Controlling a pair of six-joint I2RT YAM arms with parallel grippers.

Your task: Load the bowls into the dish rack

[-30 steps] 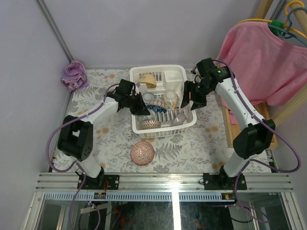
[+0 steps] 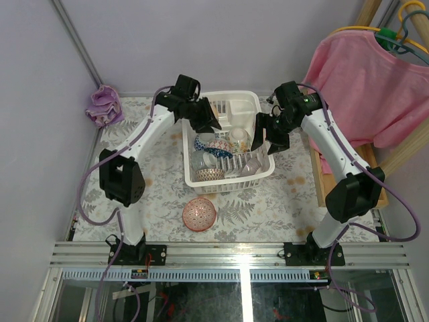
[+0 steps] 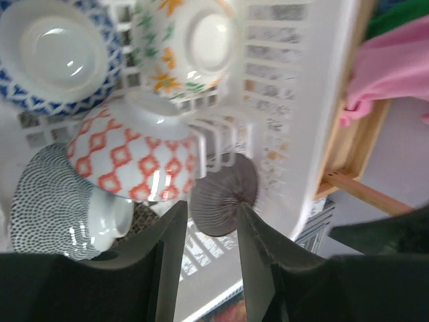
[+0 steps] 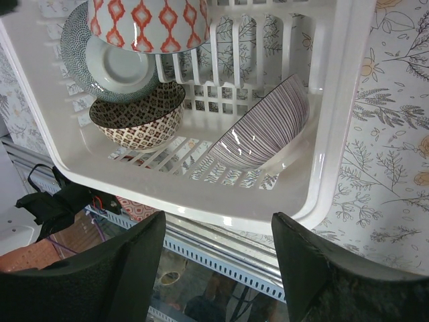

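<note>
The white dish rack (image 2: pixel 228 188) holds several bowls, among them a red-diamond bowl (image 3: pixel 134 157), a blue-patterned bowl (image 3: pixel 60 60), a flowered bowl (image 3: pixel 181 47), a striped bowl (image 4: pixel 261 124) and a brown-patterned bowl (image 4: pixel 137 124). A red bowl (image 2: pixel 199 215) lies on the table in front of the rack. My left gripper (image 2: pixel 209 126) hangs over the rack's back-left part, fingers apart with nothing visible between them. My right gripper (image 2: pixel 268 137) is over the rack's right side, open and empty.
A pink shirt (image 2: pixel 362 87) hangs at the right above a wooden tray (image 2: pixel 322 181). Purple cloth (image 2: pixel 104 107) lies at the back left. The table (image 2: pixel 134 208) has free room left and in front of the rack.
My left gripper has risen and moved toward the back of the rack, away from the front-left bowls. The right arm has not visibly moved.
</note>
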